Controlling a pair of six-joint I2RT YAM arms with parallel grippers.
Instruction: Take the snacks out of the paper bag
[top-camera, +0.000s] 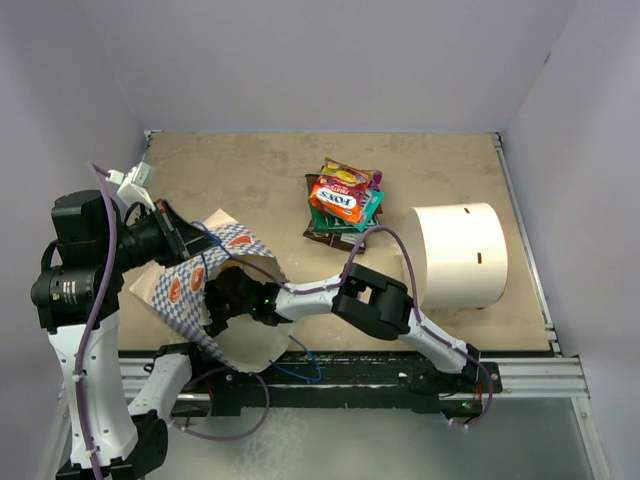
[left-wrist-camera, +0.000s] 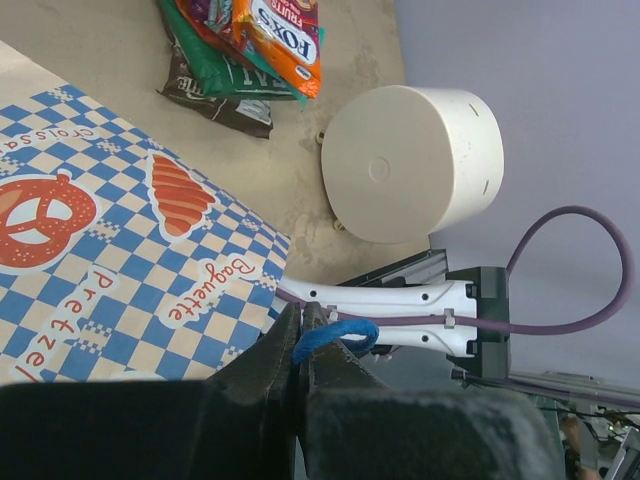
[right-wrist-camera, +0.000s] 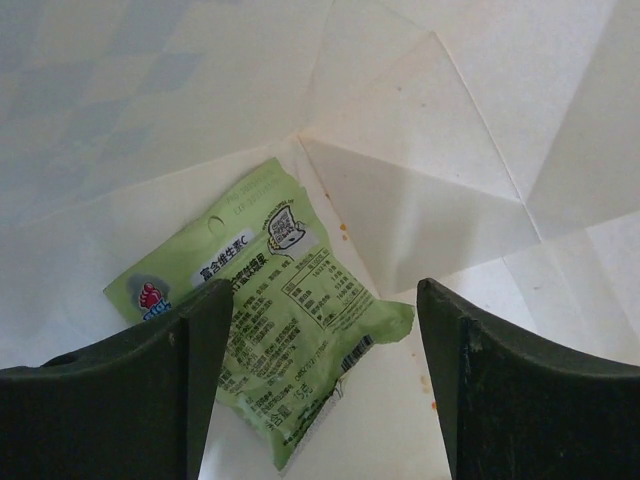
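The paper bag (top-camera: 183, 292), printed in blue checks with pastries, lies at the left with its mouth toward the front. Its blue cord handle (left-wrist-camera: 345, 330) runs between the fingertips of my left gripper, which is shut on it. My right gripper is inside the bag, its fingers open. A green snack packet (right-wrist-camera: 290, 310) lies on the bag's pale inside, below and between the right fingers. In the top view the right arm hides that packet. Several snack packets (top-camera: 342, 200) are piled on the table outside the bag.
A large white cylinder (top-camera: 465, 255) stands at the right of the table. Bare tabletop (top-camera: 240, 170) stretches behind the bag. The front rail (top-camera: 370, 366) runs along the near edge.
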